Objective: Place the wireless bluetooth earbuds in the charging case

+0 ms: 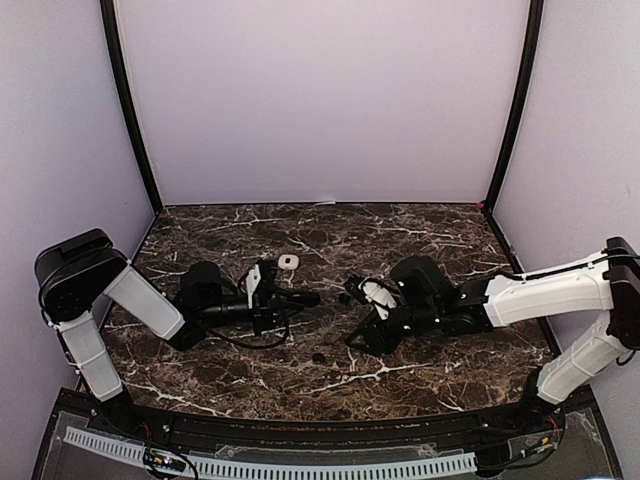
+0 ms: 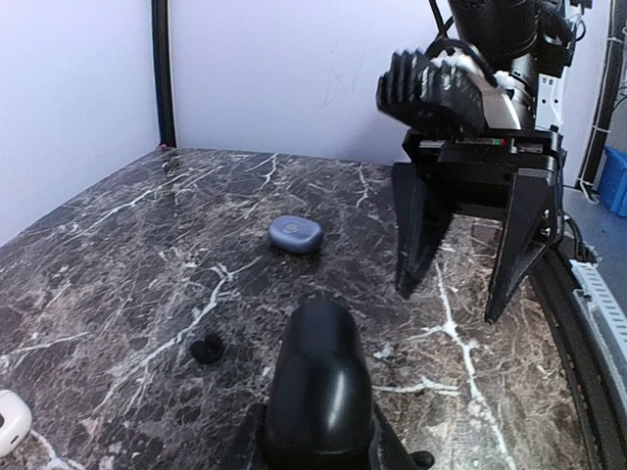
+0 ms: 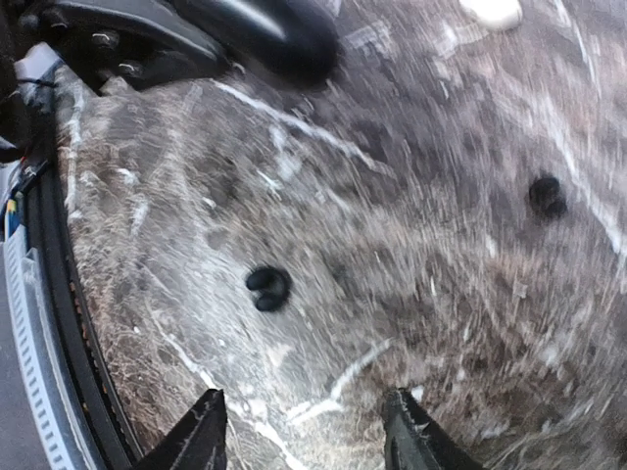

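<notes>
My left gripper [image 1: 290, 300] is shut on a dark, glossy, rounded charging case [image 2: 321, 392], which juts forward above the table. The case's inside does not show. Apart from it, my right gripper stands part open above the table, its two fingers [image 3: 201, 436] spread with bare marble between them. One black earbud [image 3: 267, 288] lies on the marble ahead of those fingers, at the front middle in the top view. A second black earbud rests farther back, also seen in the left wrist view as a small dark shape [image 2: 207, 349].
A white case [image 1: 288, 262] lies behind the left gripper. Farther right on the table is a blue-grey case [image 2: 296, 234]. The back of the marble table [image 1: 400, 225] is mostly clear.
</notes>
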